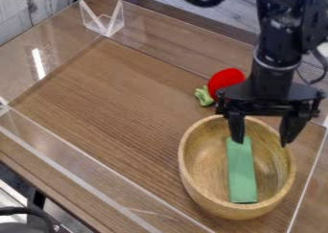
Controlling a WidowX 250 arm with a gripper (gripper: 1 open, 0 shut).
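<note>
My dark gripper is open over the upper rim of a tan oval bowl, one finger on each side toward left and right. Inside the bowl lies a long green block, below the left finger. Behind the arm, at upper middle, is a red round object with a small green piece at its lower left, partly hidden.
A clear plastic holder stands at the back left. The wooden tabletop is clear across the left and middle, bounded by rails at the left and bottom left.
</note>
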